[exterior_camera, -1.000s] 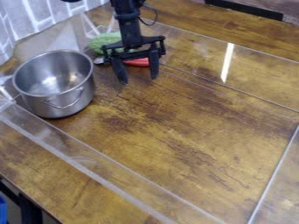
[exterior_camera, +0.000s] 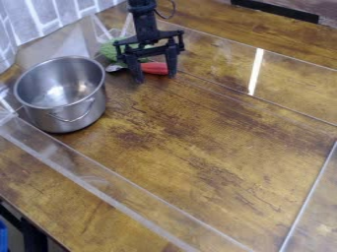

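Note:
My black gripper hangs at the top centre, low over a red object and a green object behind it. Its two fingers stand apart. Whether it touches either object, or has anything between the fingers, I cannot tell. A large steel pot stands to the left of the gripper.
The wooden table is clear across the middle, right and front. Clear plastic edges run along the front left, the right and the back. A dark ledge is at the back right, and a light cloth at the back left.
The gripper has shifted slightly upward and back in the view over the last second. The pot has stayed in place.

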